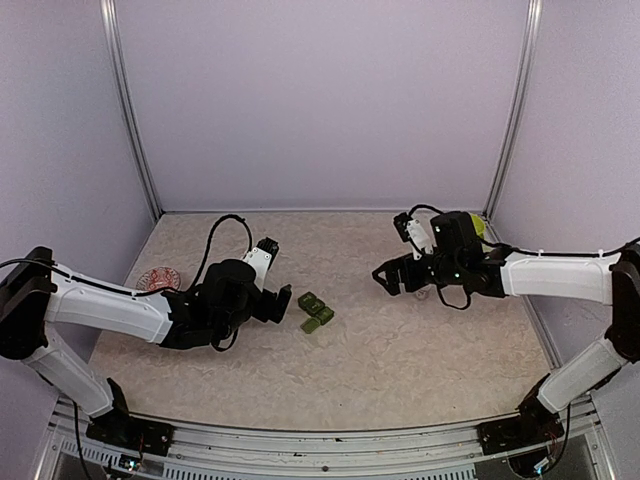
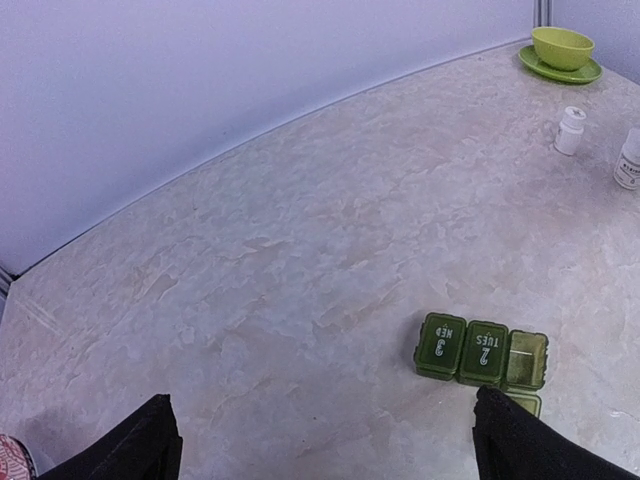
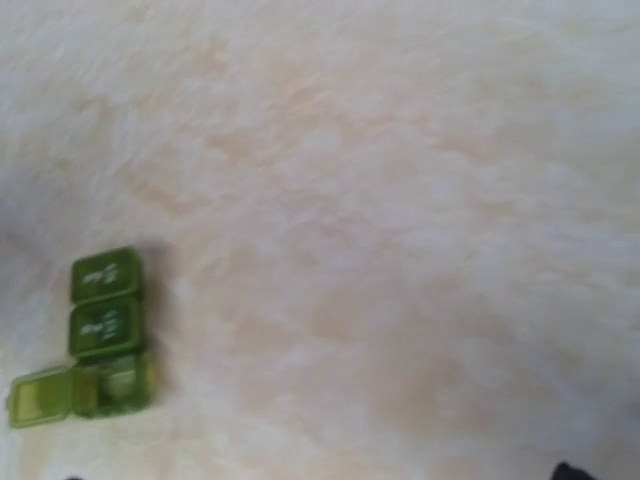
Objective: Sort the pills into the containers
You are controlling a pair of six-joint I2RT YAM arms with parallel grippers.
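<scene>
A green pill organizer (image 1: 314, 305) (image 2: 484, 352) (image 3: 106, 322) lies mid-table, two lids marked with days shut and the end compartment's lid flipped open. My left gripper (image 1: 275, 298) is open, just left of it, with empty fingers. My right gripper (image 1: 392, 275) stands open to the organizer's right, above the table. Two white pill bottles (image 2: 569, 131) (image 2: 628, 160) stand on the right, mostly hidden behind the right arm in the top view. No loose pills are visible.
A green bowl (image 2: 562, 46) on a saucer stands at the back right. A red patterned dish (image 1: 158, 280) is at the left. The front and back middle of the table are clear.
</scene>
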